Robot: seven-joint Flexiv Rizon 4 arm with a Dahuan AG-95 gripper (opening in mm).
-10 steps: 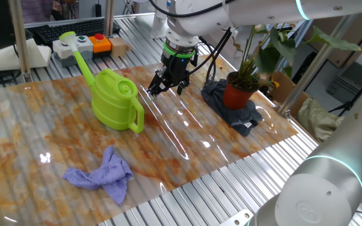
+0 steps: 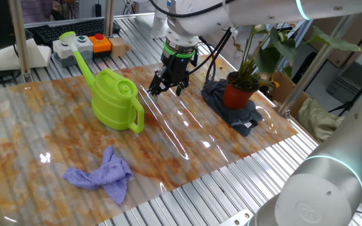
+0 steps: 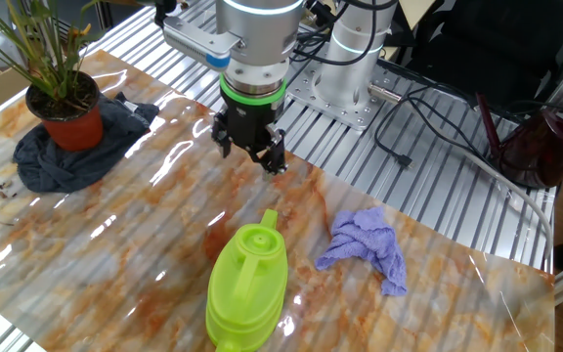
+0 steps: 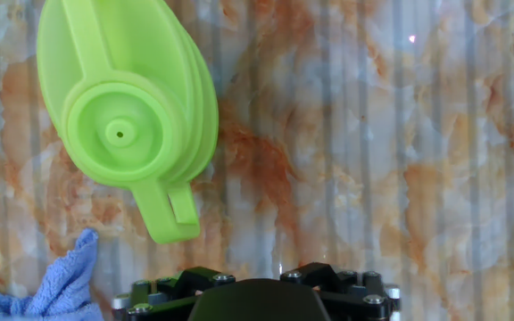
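A lime-green watering can (image 2: 115,103) stands upright on the marbled sheet, its spout pointing to the back left in exterior view 1. The wrist view shows the can's top (image 4: 119,134) and its handle (image 4: 169,214) from above. My gripper (image 3: 249,159) hangs over the sheet on the handle side, apart from the can. Its fingers are spread open, with nothing between them. A purple cloth (image 2: 107,176) lies crumpled near the front. The potted plant (image 3: 74,117) rests in its brown-orange pot on a dark grey cloth (image 3: 32,166).
A control box with a red button (image 2: 99,43) and a keyboard (image 2: 61,31) sit behind the sheet. A dark red kettle (image 3: 541,147) and a loose cable (image 3: 477,156) are beside the arm's base. Bare sheet lies between the can and the plant.
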